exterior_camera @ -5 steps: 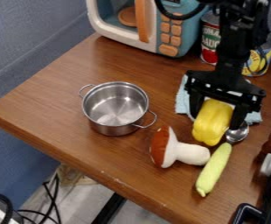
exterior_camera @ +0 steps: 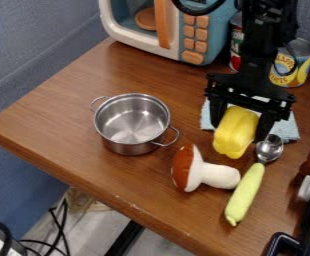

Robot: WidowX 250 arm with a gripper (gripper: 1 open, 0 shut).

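My gripper (exterior_camera: 250,104) holds a yellow pepper-like object (exterior_camera: 234,132) between its fingers, in front of a light blue cloth (exterior_camera: 285,127). A steel pot (exterior_camera: 131,123) stands left on the wooden table (exterior_camera: 64,130). A toy mushroom (exterior_camera: 209,172) lies below the yellow object, beside a pale green corn-shaped item (exterior_camera: 245,192) and a spoon (exterior_camera: 269,147).
A toy microwave (exterior_camera: 162,22) and cans (exterior_camera: 294,62) stand at the back. Dark objects (exterior_camera: 298,220) crowd the right edge. The table's left part is otherwise clear.
My gripper and the yellow object have shifted slightly left and up in the view, uncovering more of the spoon.
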